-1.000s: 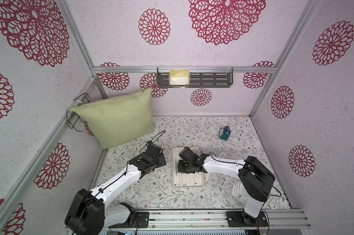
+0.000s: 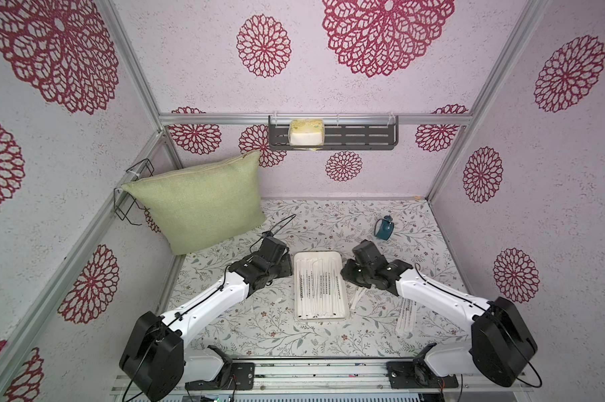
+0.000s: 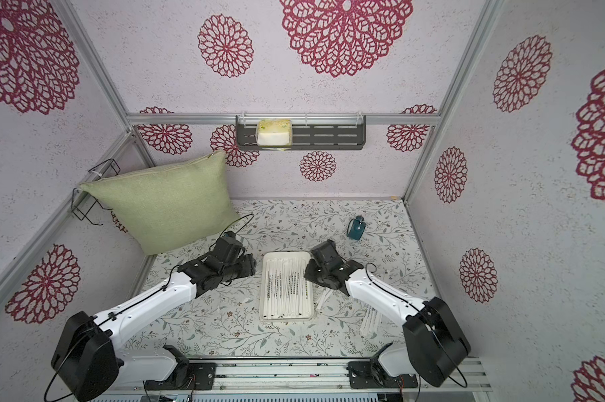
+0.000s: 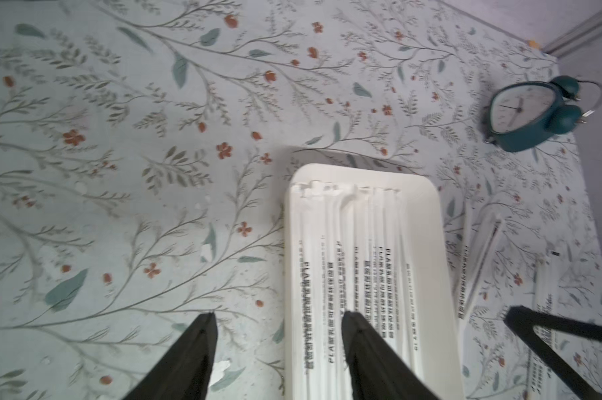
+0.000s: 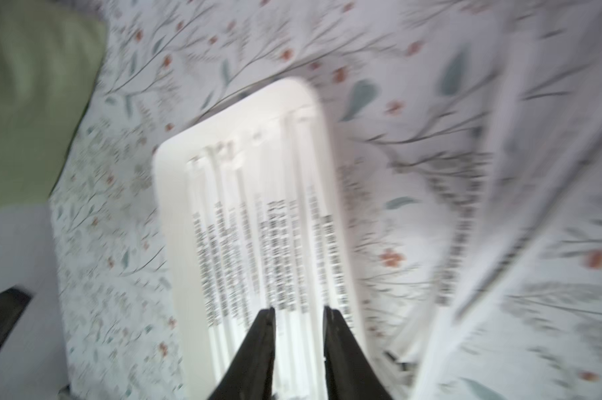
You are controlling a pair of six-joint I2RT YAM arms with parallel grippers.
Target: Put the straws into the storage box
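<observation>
The white storage box (image 2: 321, 254) lies flat at the middle of the table. Inside it, several white paper-wrapped straws (image 4: 358, 266) rest side by side, lengthwise. Just right of the box, loose straws lie on the table, and they show blurred in the right wrist view as straws (image 5: 472, 213). More straws (image 2: 405, 316) are farther right, partly hidden by the right arm. My left gripper is open over the box's left side, nothing between its fingers. Above the box's right part, my right gripper stands open and appears empty.
A teal clock (image 2: 384, 227) stands at the back right. At the back left, a green cushion (image 2: 198, 201) leans on the wall. A dark rack (image 2: 359, 137) holding a yellow-and-white block (image 2: 306, 132) hangs on the back wall. Table left of the box is free.
My right gripper has swung from over the box's middle to its right side, uncovering the straws inside. My left gripper has moved slightly right and back, closer to the box.
</observation>
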